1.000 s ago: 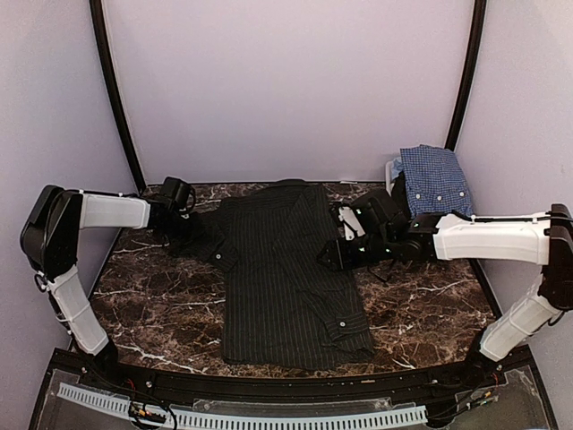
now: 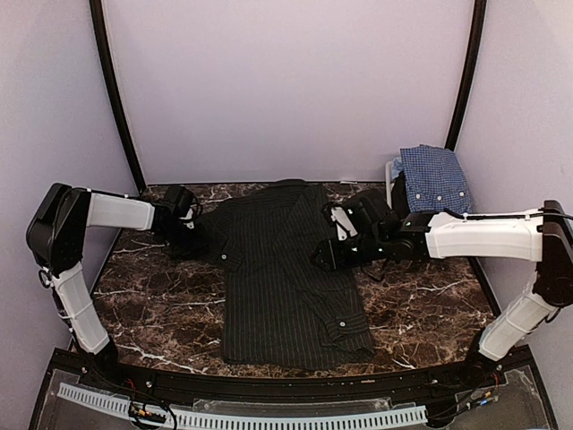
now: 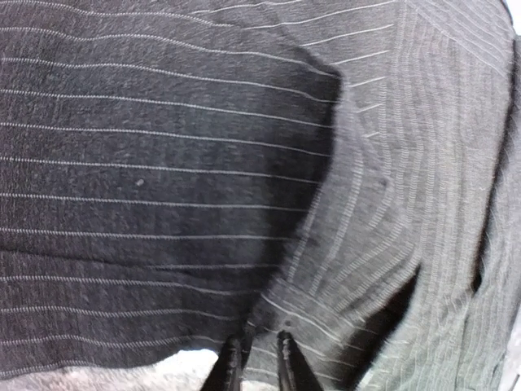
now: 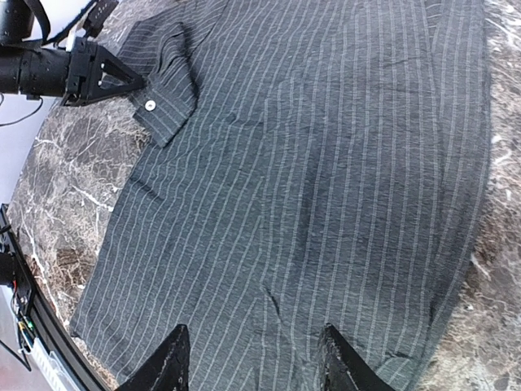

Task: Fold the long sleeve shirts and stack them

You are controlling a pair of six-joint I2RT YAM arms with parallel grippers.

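A dark pinstriped long sleeve shirt (image 2: 286,296) lies spread on the marble table, its collar end at the back. One sleeve, with its buttoned cuff (image 2: 345,328), is folded down over the shirt's front right. The other sleeve bends at the left, its cuff (image 4: 165,114) resting on the shirt's left side. At that sleeve stands my left gripper (image 2: 194,227); in the left wrist view its fingers (image 3: 230,358) are a little apart over the cloth, with no pinched fold visible. Over the shirt's right half hovers my right gripper, open, with only the cloth beneath showing between its fingers.
A blue checked cloth (image 2: 434,179) hangs over a white bin (image 2: 390,172) at the back right. Bare marble table (image 2: 161,305) lies left of the shirt, and more to its right. Walls enclose the back and sides.
My left gripper has shifted slightly right and forward, and the left cuff lies a little further right. My right gripper has moved slightly left. The shirt's body lies as before.
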